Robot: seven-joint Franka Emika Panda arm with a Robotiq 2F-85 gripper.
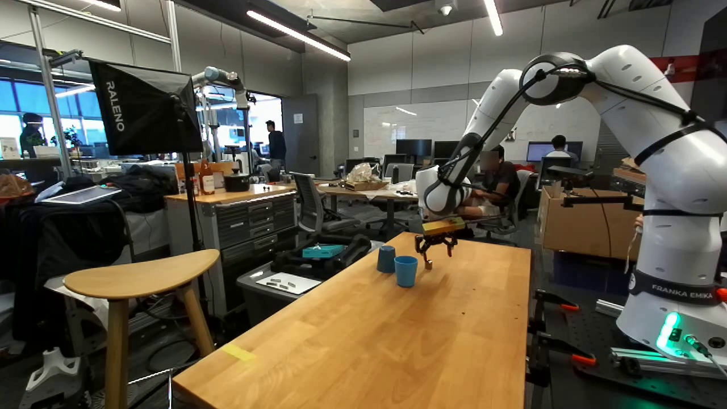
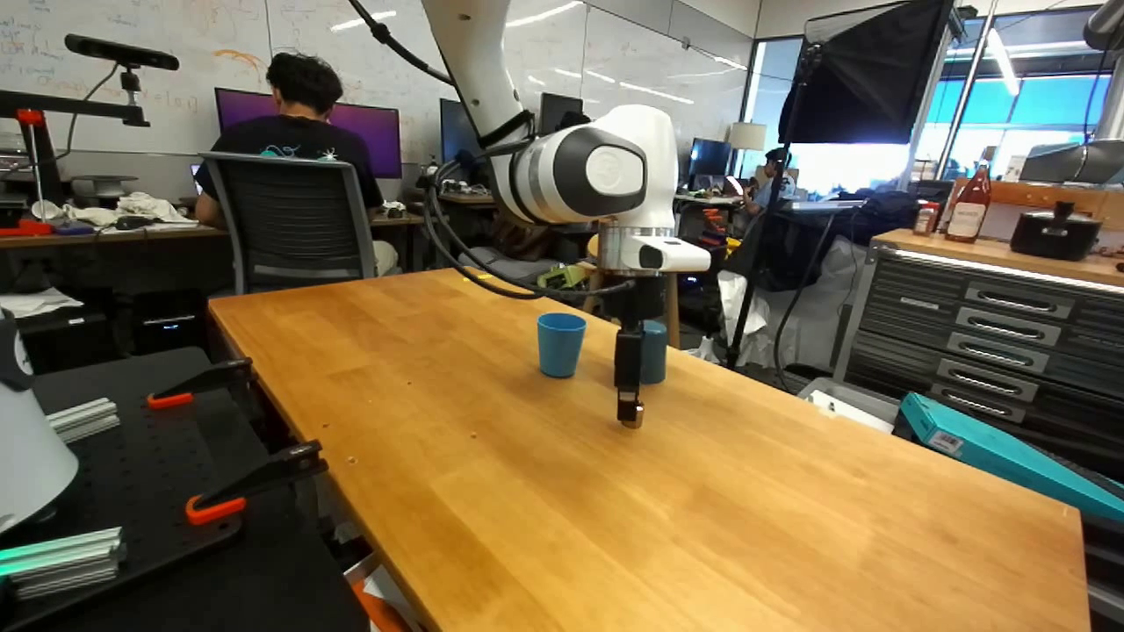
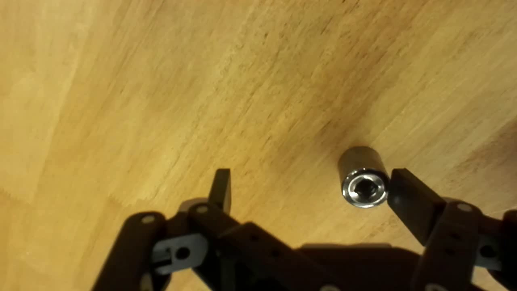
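Note:
A small shiny metal cylinder (image 3: pixel 364 177), hollow at its top, stands upright on the wooden table. My gripper is open above the table, its fingers spread wide. In the wrist view the cylinder lies between them, close against the right finger (image 3: pixel 412 203) and far from the left finger (image 3: pixel 221 190); whether it touches is hard to tell. From the side, the cylinder (image 1: pixel 427 264) shows just below one fingertip. A light blue cup (image 1: pixel 405 271) stands upright beside my gripper (image 1: pixel 439 255), and a darker blue cup (image 1: pixel 386 259) is just behind it.
The wooden table (image 1: pixel 381 341) is bare across its near part. Clamps (image 2: pixel 258 479) grip the black board beside the table on the robot's side. A grey bin (image 1: pixel 272 286) and a stool (image 1: pixel 146 272) stand beyond the opposite edge.

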